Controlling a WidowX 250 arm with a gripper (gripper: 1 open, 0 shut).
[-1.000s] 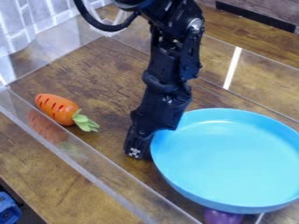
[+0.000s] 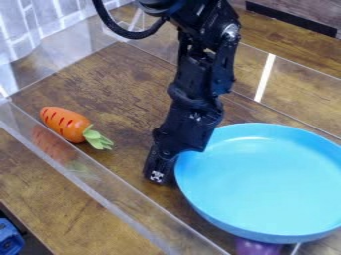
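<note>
My black gripper (image 2: pixel 158 171) is low on the wooden floor of the clear-walled box, right against the left rim of a large blue plate (image 2: pixel 264 181). Its fingertips are partly tucked beside that rim, so whether they are open or shut is hard to see. An orange toy carrot (image 2: pixel 67 125) with a pale green top lies to the left, apart from the gripper. A purple object (image 2: pixel 256 247) shows partly from under the near edge of the plate.
Clear walls border the wooden surface (image 2: pixel 107 85). The back left of the floor is bare. A small blue object (image 2: pixel 7 237) sits outside at the lower left.
Very little differs; the gripper and plate have shifted very slightly at most, and the carrot lies where it was.
</note>
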